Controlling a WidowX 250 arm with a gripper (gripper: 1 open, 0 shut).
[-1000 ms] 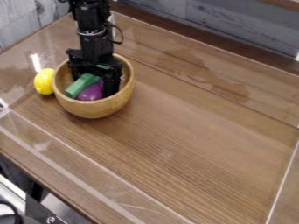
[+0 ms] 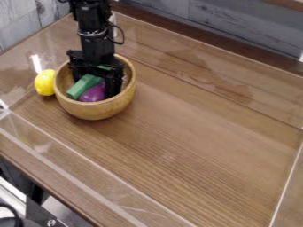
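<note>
A black robot arm reaches down from the top into a wooden bowl [image 2: 95, 108], its gripper [image 2: 95, 69] at the bowl's back part. In the bowl lie a green object [image 2: 84, 85] and a purple one [image 2: 95, 94]. The dark fingers blend with the shadowed inside, so whether they hold anything is unclear. A yellow object [image 2: 45, 82] lies just left of the bowl, outside it.
The wooden table [image 2: 201, 133] is clear across its middle and right. A dark cable or part [image 2: 10, 213] shows at the lower left corner, beyond the table's edge.
The arm and gripper have shifted very slightly, with the bowl's contents nearly where they were.
</note>
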